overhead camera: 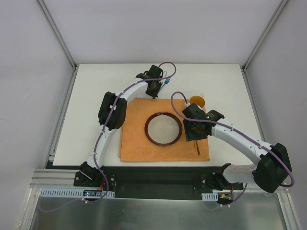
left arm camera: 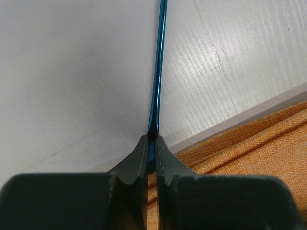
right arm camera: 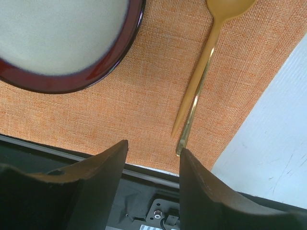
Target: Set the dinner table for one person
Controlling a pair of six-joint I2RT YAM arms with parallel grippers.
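At the back of the table lies a blue fork (overhead camera: 167, 80), its tines pointing away from me. My left gripper is shut on the end of its handle (left arm camera: 157, 76), just by the back edge of the orange placemat (overhead camera: 136, 143). A white plate with a dark red rim (overhead camera: 178, 138) rests on the placemat's middle. To its right a tan spoon (right arm camera: 200, 67) and a thin gold utensil (right arm camera: 193, 112) lie close together, the spoon partly over it. Above the placemat's right side, my right gripper stands open and empty.
A yellow mug (overhead camera: 197, 101) stands at the placemat's back right corner, close to the right arm. Something pale and thin (overhead camera: 164, 73) shows behind the left gripper, mostly hidden. The white table (overhead camera: 225, 79) is clear at the back right and far left.
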